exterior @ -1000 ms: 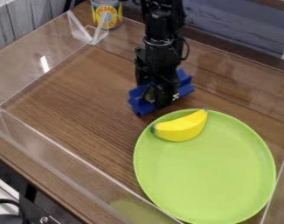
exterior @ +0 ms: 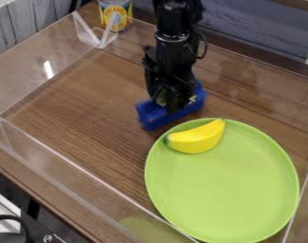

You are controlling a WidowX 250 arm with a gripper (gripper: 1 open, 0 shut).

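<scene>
My black gripper [exterior: 169, 87] hangs down at the upper middle, just over a blue object [exterior: 161, 116] lying on the wooden table, partly hidden behind it. The fingers are dark and overlap the blue object, so how far apart they are is unclear. A yellow banana [exterior: 195, 136] rests on the upper left part of a large green plate [exterior: 221, 195], just below the blue object.
A can [exterior: 115, 13] stands at the back left behind clear plastic. The left part of the table [exterior: 67, 109] is bare. A wall edge runs along the back, and clear panels border the sides.
My gripper has risen slightly from its lower position on the blue object, showing more of it. The plate and banana are unmoved.
</scene>
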